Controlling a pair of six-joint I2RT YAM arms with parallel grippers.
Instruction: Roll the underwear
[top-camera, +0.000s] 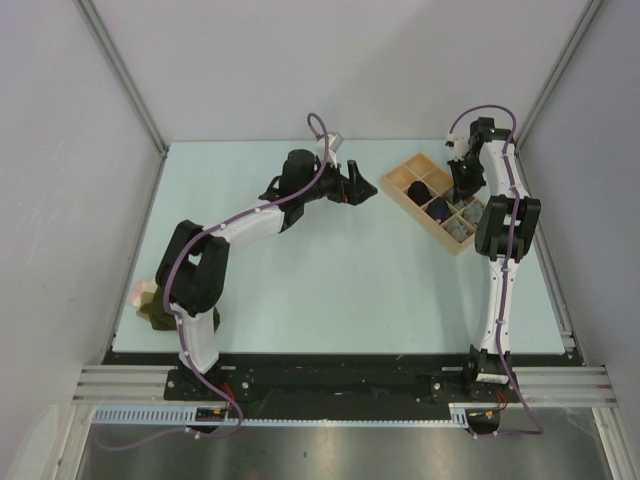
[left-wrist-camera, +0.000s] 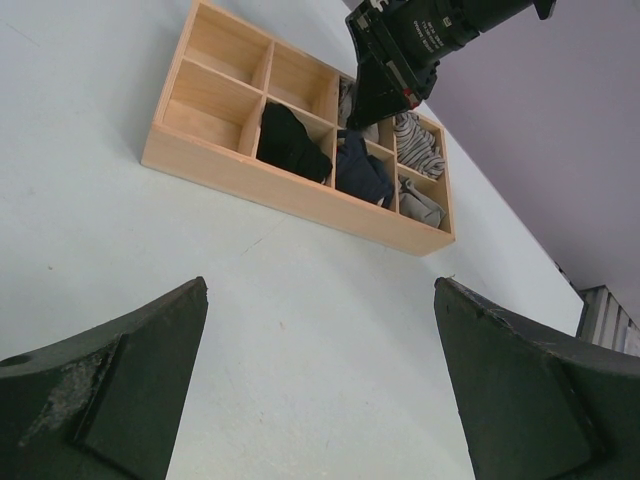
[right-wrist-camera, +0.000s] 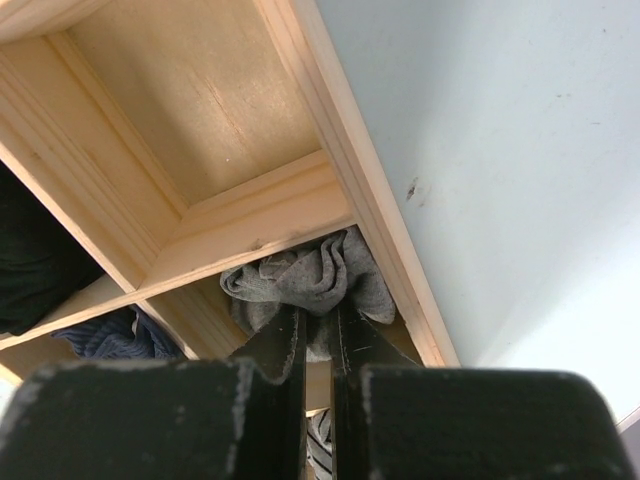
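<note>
A wooden divided box (top-camera: 393, 186) at the back right holds dark and grey rolled garments. My right gripper is down at one compartment, shut on a grey underwear roll (right-wrist-camera: 315, 275) beside the box's outer wall. My left gripper hangs open over bare table, its empty fingers pointing toward the box. A black roll (left-wrist-camera: 285, 145) and a navy roll (left-wrist-camera: 360, 175) lie in neighbouring compartments, with a striped roll (left-wrist-camera: 418, 145) and another grey roll (left-wrist-camera: 420, 206) at the box's end.
Olive and pink fabric (top-camera: 158, 312) lies at the table's front left, partly under the left arm. The table's middle (top-camera: 330, 280) is clear. Several compartments at the box's far end are empty. A wall rises beyond the table's right edge.
</note>
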